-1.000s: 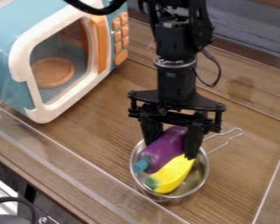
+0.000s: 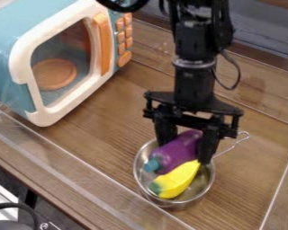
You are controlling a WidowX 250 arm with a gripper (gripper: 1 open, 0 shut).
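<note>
A steel pot (image 2: 202,187) with a wire handle stands on the wooden counter, holding a purple toy eggplant (image 2: 175,154) with a teal stem end and a yellow banana (image 2: 175,179). My black gripper (image 2: 184,142) is over the pot, its fingers down around the purple eggplant and shut on it. The fingertips are partly hidden behind the eggplant.
A toy microwave (image 2: 26,40) in teal and white with orange buttons stands at the upper left, its round plate inside. A clear plastic edge runs along the counter's front left. The counter right of the pot is clear.
The arm and gripper have shifted slightly right and its upper part has risen a little over the last second. The eggplant and banana look nearly unmoved in the pot.
</note>
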